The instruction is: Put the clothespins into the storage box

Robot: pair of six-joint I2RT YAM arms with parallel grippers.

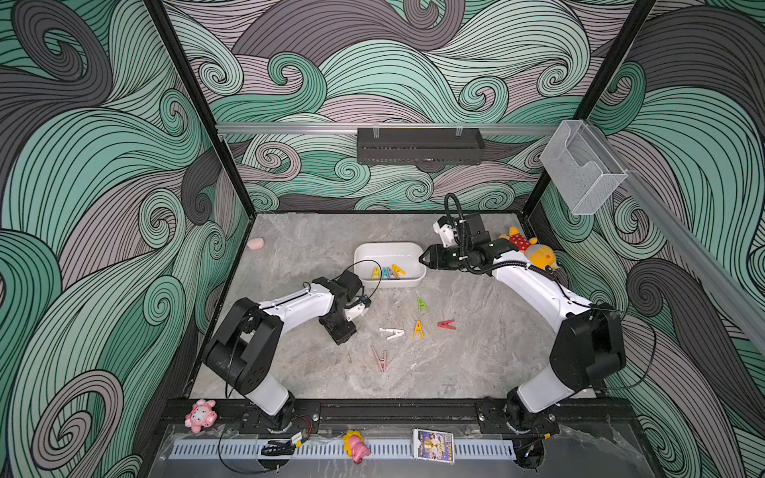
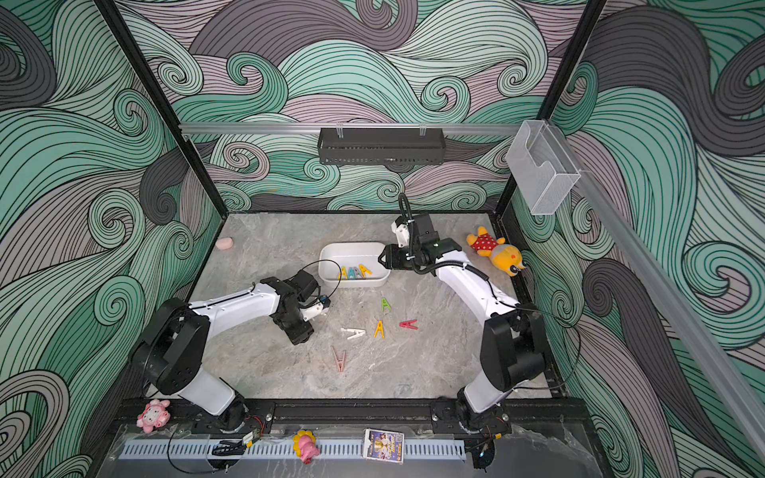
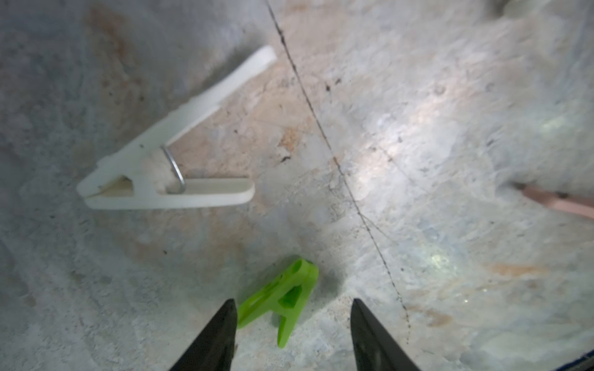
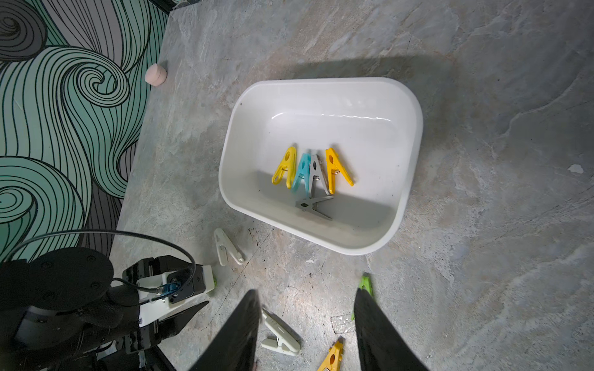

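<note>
The white storage box (image 4: 346,99) holds several clothespins, among them a yellow one (image 4: 285,167) and an orange one (image 4: 336,173). My right gripper hangs by the box's right end, its fingers apart and empty. Over the table, front-left of the box, my left gripper is open; a light-green clothespin (image 3: 290,295) appears between its fingertips, lying on the table. Beside that one is a white clothespin (image 3: 179,126). More lie in front of the box: green (image 1: 422,304), orange (image 1: 418,329), red (image 1: 446,324), white (image 1: 392,333) and pink (image 1: 380,361).
A plush toy (image 2: 503,253) lies at the right back, behind my right arm. At the far left corner is a small pink object (image 1: 255,243). Open table stretches right of the loose clothespins and behind the box.
</note>
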